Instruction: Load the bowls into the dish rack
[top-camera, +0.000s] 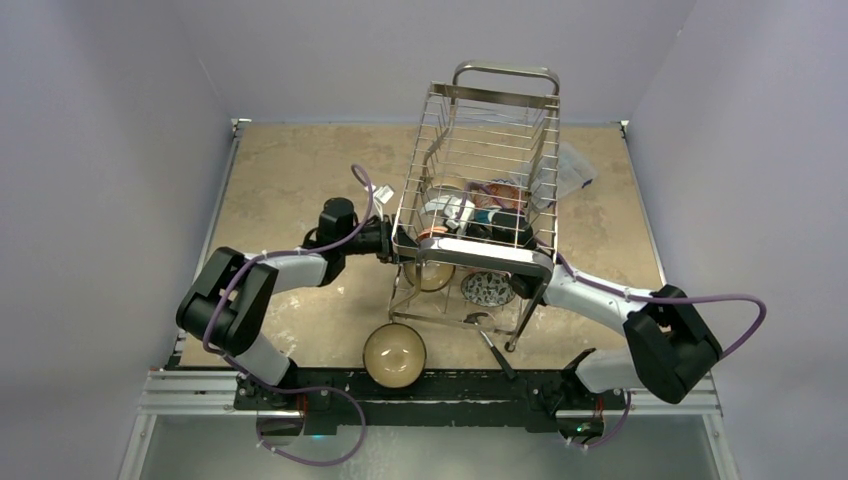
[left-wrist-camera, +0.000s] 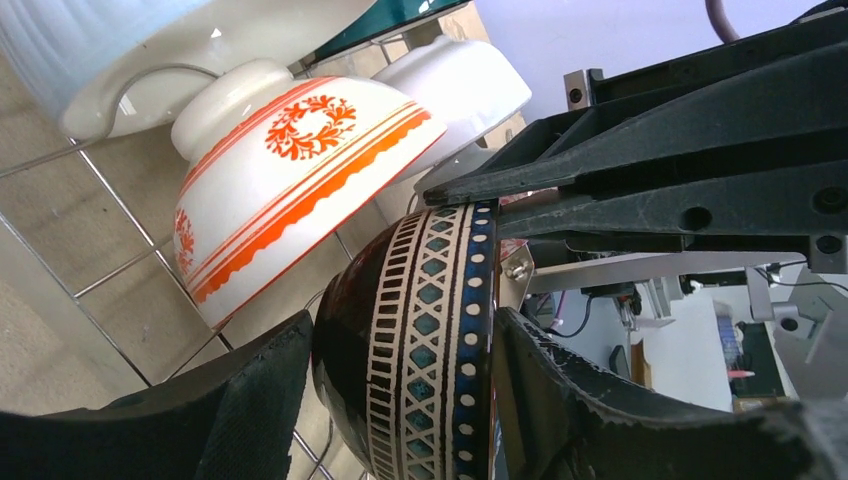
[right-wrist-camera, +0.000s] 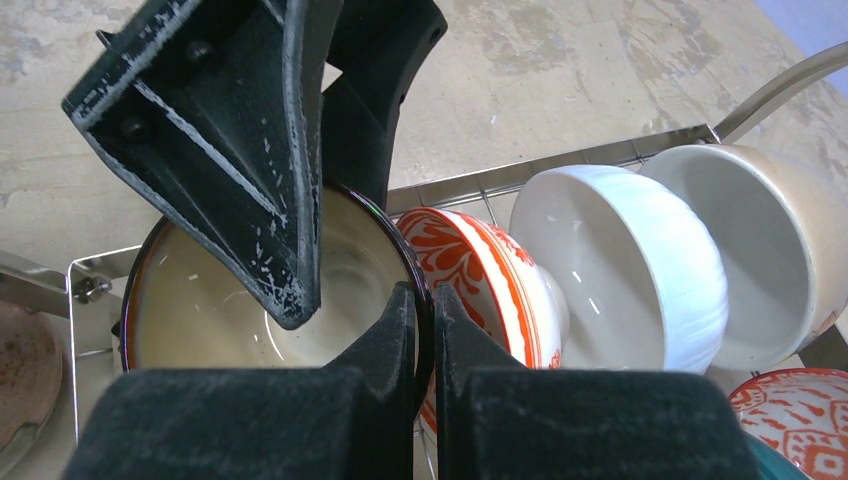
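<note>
A dark bowl with a patterned band and tan inside (left-wrist-camera: 425, 340) stands tilted in the dish rack's (top-camera: 497, 97) lower level. My right gripper is shut on its rim. My left gripper is part open, straddling the bowl wall, one finger outside and one inside. In the right wrist view, a left finger (right-wrist-camera: 285, 290) reaches into the bowl. An orange-and-white bowl (left-wrist-camera: 300, 185) leans beside it, with white bowls (right-wrist-camera: 610, 270) further along. Another tan bowl (top-camera: 394, 355) sits upright in front of the rack.
A black-and-white patterned dish (top-camera: 487, 288) lies under the rack's front bar. A black-handled utensil (top-camera: 497, 355) rests at the front edge. Behind the rack's right side is a clear plastic container (top-camera: 575, 170). The rack's upper wire shelf overhangs both grippers. Table to the left is bare.
</note>
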